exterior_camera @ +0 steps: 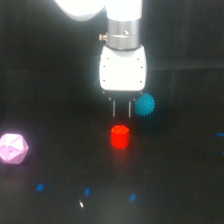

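Observation:
A small red block point(120, 137) with a flat six-sided top stands upright on the dark surface near the middle of the camera view. Directly above it in the picture is my gripper point(122, 110), its white hand point(123, 70) pointing down. Two thin fingers stand apart with dark background between them, so the fingers are open and hold nothing. A strip of dark surface shows between the fingertips and the red top. How far the gripper is above or behind the block is hard to judge from this one view.
A spiky teal ball point(145, 104) sits just right of the gripper fingers. A pink faceted ball point(13, 148) lies at the far left edge. Several small blue marks point(87, 191) dot the dark surface in front; otherwise the area around the block looks clear.

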